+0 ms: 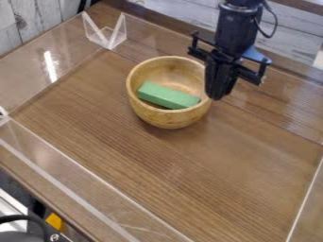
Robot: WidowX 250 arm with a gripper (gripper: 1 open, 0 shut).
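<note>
My gripper [224, 76] hangs at the upper right, just beside and above the right rim of a round wooden bowl [190, 119]; whether its fingers are closed is hard to make out. A green block [168, 95] lies inside the bowl.
A clear plastic V-shaped object [98, 33] stands on the table at the back left, by the wall. The wooden table [177, 184] is bare in front of the bowl and to its right. Its left edge shows at the lower left.
</note>
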